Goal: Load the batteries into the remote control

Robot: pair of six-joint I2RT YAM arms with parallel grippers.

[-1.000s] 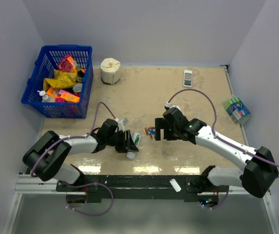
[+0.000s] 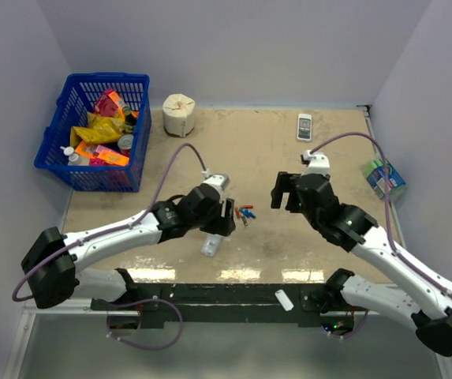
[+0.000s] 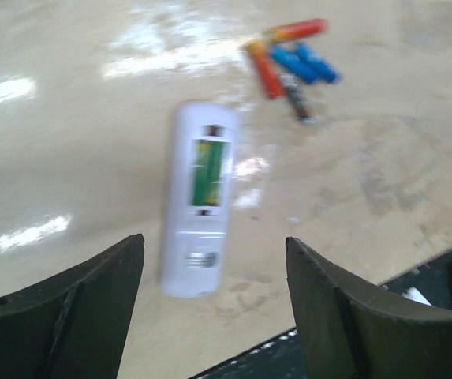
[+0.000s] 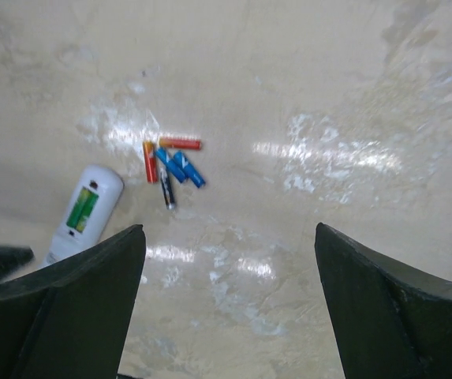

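The remote (image 3: 197, 245) lies on the table, compartment uncovered with green inside, below my open left gripper. Beside it are loose batteries: red ones (image 3: 295, 30), blue ones (image 3: 294, 65) and a dark one (image 3: 297, 99). In the top view the left gripper partly covers the remote. My right gripper stands open over the table to the right of the batteries, nothing between its fingers.
A small white piece (image 2: 284, 299) lies at the front edge. A blue basket of goods (image 2: 68, 118), a white roll (image 2: 179, 116), a second remote (image 2: 304, 126) and a green-blue box (image 2: 390, 180) stand around the edges. The centre back is clear.
My left gripper has risen off the remote and moved up in the top view. The right gripper has also risen and shifted right.
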